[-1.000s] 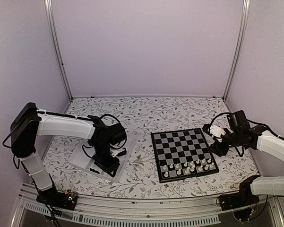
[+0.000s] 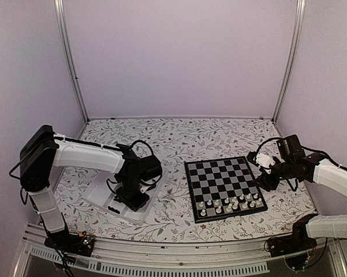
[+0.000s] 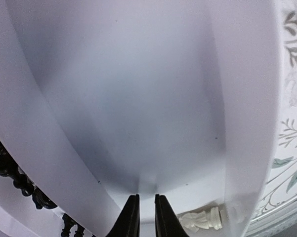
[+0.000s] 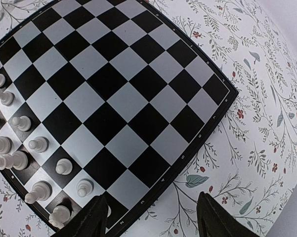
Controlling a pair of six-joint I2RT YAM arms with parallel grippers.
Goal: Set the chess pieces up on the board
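The chessboard carries several upright white pieces along its near edge; its other squares are bare. Inside the tray, a white piece lies on its side in the wide compartment, just right of my left gripper. That gripper's fingertips stand a narrow gap apart, with nothing visible between them; whether they pinch something lower down is out of sight. Black pieces lie in the side compartment. My right gripper hangs open and empty near the board's right edge.
Most of the wide compartment's floor is empty. The tray's wall rises close on the right of the left gripper. Open patterned tablecloth lies behind the board and between it and the tray.
My left arm has shifted right and slightly toward the back over the tray. The right arm and the pieces on the board have stayed in place.
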